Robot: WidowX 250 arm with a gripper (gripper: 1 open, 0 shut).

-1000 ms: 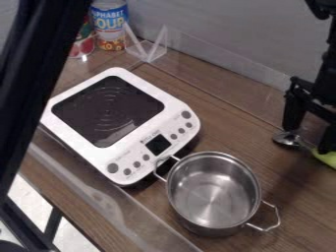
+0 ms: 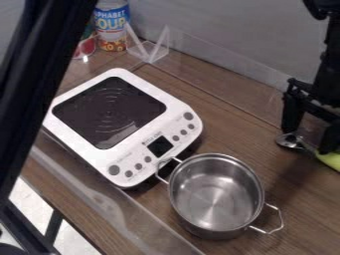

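My black gripper (image 2: 305, 118) is at the right edge, low over a silver spoon (image 2: 289, 140) with a yellow-green handle (image 2: 327, 157) that is partly out of view. Whether its fingers are open or shut is hard to see. A steel pot (image 2: 217, 194) with two handles stands in front of a white induction cooker (image 2: 106, 156) with a dark top.
An alphabet soup can (image 2: 111, 22) and a red item (image 2: 87, 45) stand at the back left behind clear plastic. A dark post runs down the left side. The wooden counter (image 2: 213, 115) is clear between cooker and gripper.
My gripper has shifted slightly around the spoon; the pot and cooker have stayed where they were.
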